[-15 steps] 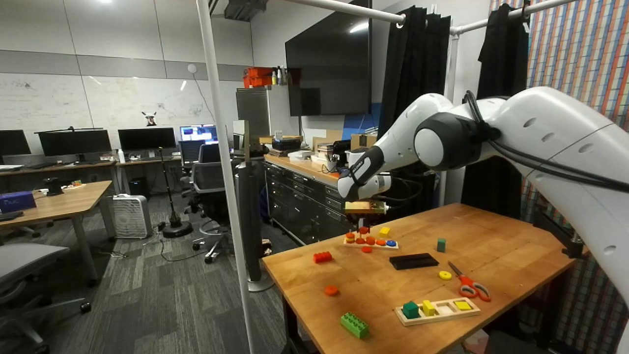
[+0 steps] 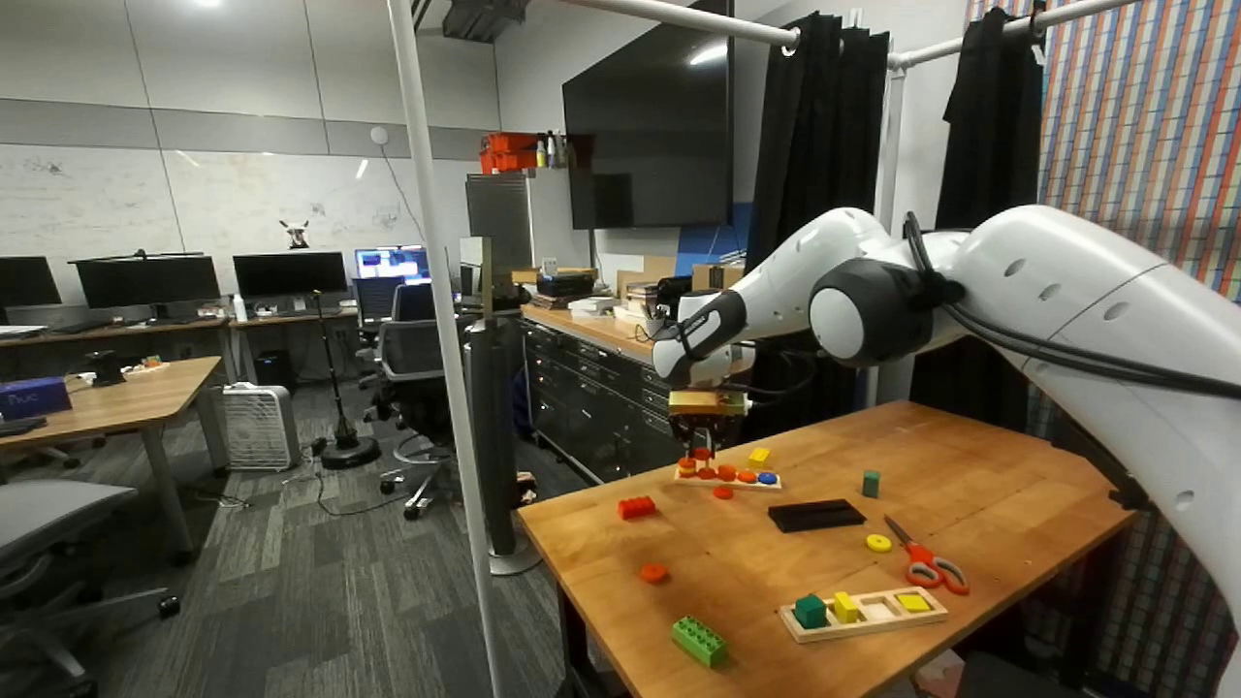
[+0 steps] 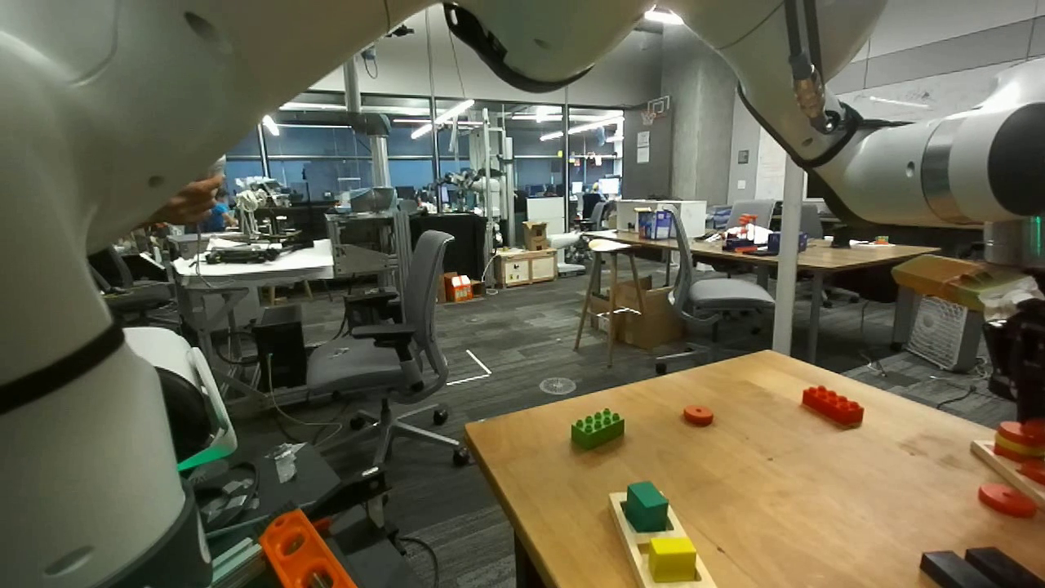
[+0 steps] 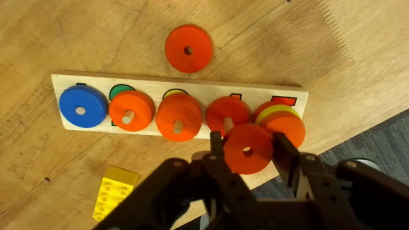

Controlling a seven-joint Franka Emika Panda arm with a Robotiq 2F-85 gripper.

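In the wrist view my gripper is shut on a red disc (image 4: 253, 159) with a hole in its middle. The disc appears raised over the near side of a wooden peg board (image 4: 237, 86), between two pegs. Just behind it, a peg (image 4: 228, 123) rises from a red ring. To its right is a stack of red, yellow and orange rings (image 4: 287, 128), partly covered by a finger. Further left on the board are two orange ring stacks (image 4: 132, 107) and a blue ring (image 4: 82, 101). A loose red disc (image 4: 188, 63) lies beyond the board.
A yellow brick (image 4: 115, 193) lies near the board. Elsewhere on the table are a red brick (image 2: 636, 507), an orange disc (image 2: 653, 574), a black tray (image 2: 816, 516), scissors (image 2: 927, 566), a green brick (image 2: 699, 641) and a block board (image 2: 870, 623).
The arm and gripper have moved slightly left in exterior view 1, carrying the red disc. The peg board has shifted slightly left too.
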